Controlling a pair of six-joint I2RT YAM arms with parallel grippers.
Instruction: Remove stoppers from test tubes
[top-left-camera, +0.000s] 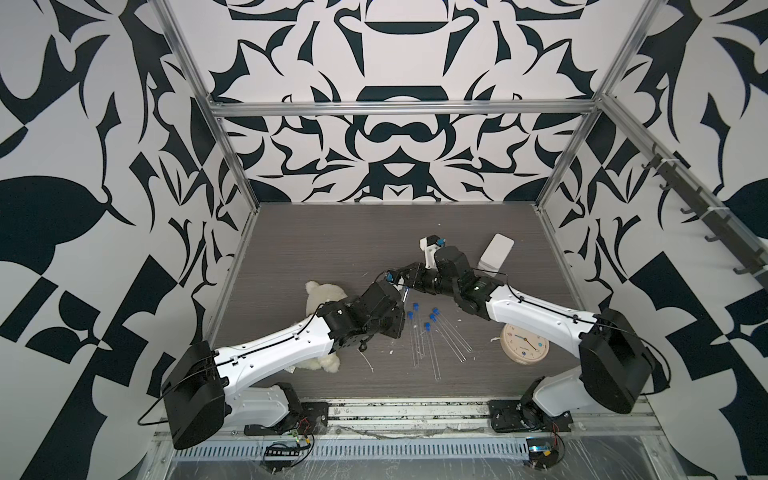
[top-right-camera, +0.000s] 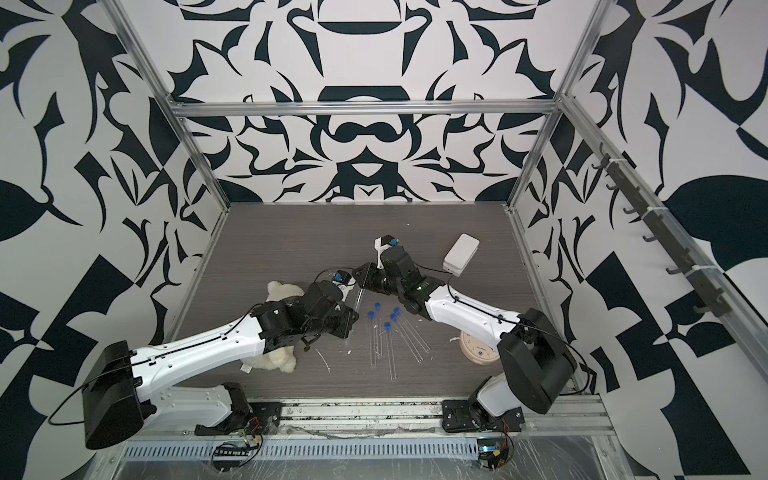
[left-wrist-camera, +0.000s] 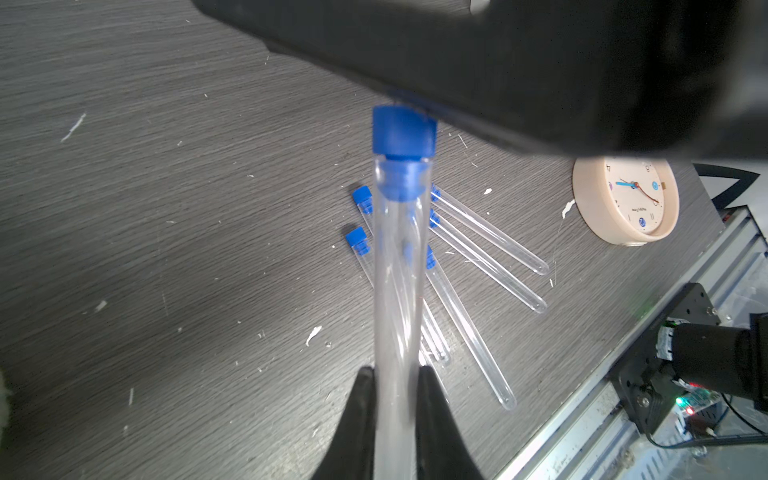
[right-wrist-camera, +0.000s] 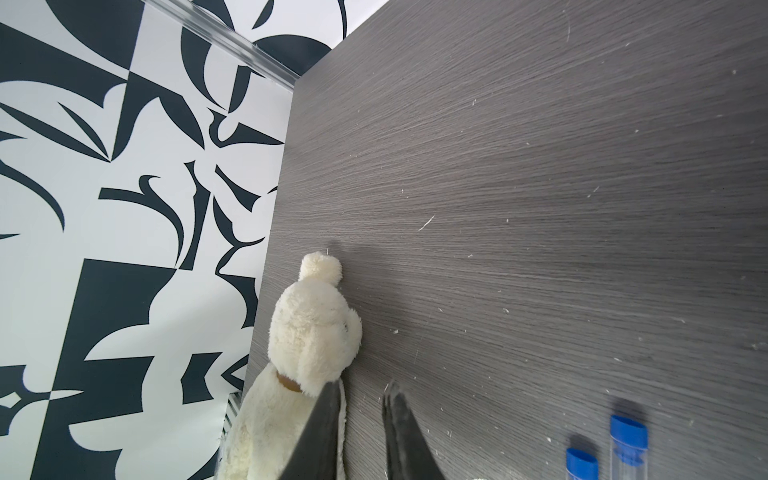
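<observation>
Upright in the left wrist view stands a clear test tube with a blue stopper in its mouth. My left gripper is shut on the tube's lower part, holding it above the table. The dark body of my right gripper crosses the top of that view, overlapping the stopper's upper edge; contact cannot be made out. In the right wrist view my right gripper stands partly open, and no stopper shows between its fingers. Several more stoppered tubes lie fanned out on the table.
A cream plush toy lies on the left, close to the left arm. On the right are a round clock and a white box. The back of the table is clear. Both arms meet closely mid-table.
</observation>
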